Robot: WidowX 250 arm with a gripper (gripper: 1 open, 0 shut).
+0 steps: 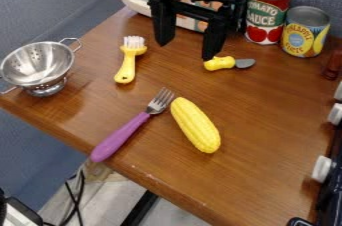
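Note:
My black gripper (187, 32) hangs over the back of the wooden table (160, 160), open, with nothing between its fingers. Below it to the right lies a small yellow-handled cutter (222, 63). A yellow brush (127, 63) lies to the left, a purple fork (123, 135) and a toy corn cob (195, 125) in front. A steel colander (39, 68) sits at the left edge.
A tomato sauce can (265, 18) and a yellow-labelled can (303, 38) stand at the back right, a pale toy appliance behind my gripper. A black stove-like object (326, 180) lines the right edge. The middle is mostly clear.

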